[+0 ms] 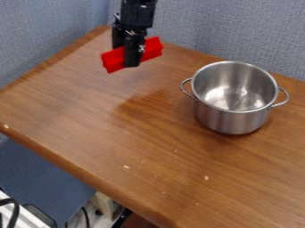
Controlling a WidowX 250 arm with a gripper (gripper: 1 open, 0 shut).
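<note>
My black gripper (130, 50) hangs at the top centre, shut on a red object (113, 60), a bar-like block held tilted above the wooden table (119, 160). To its right stands an empty steel pot (233, 115) with two side handles.
The front and left of the tabletop are clear. Grey padded walls border the table at the back and left. Dark cables lie beyond the table's edge at the lower left.
</note>
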